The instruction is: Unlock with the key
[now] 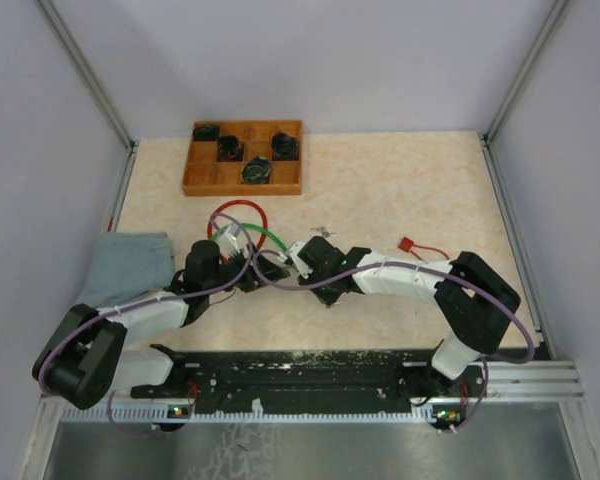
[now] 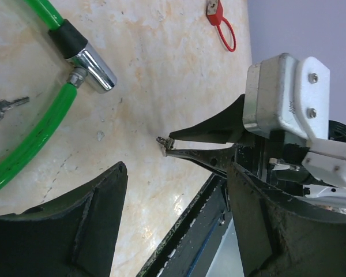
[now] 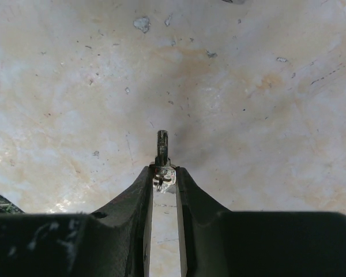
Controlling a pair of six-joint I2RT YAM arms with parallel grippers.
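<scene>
A small metal key is between the fingertips of my right gripper, low over the table; in the left wrist view this gripper appears at centre right. A green lock with a black-collared steel body lies in the upper left of that view, with another key inside its curve. My left gripper is open, empty, above the table left of the right one.
A red lock lies at the right. A red loop lies under the green one. A wooden organiser stands at the back; a grey cloth lies left.
</scene>
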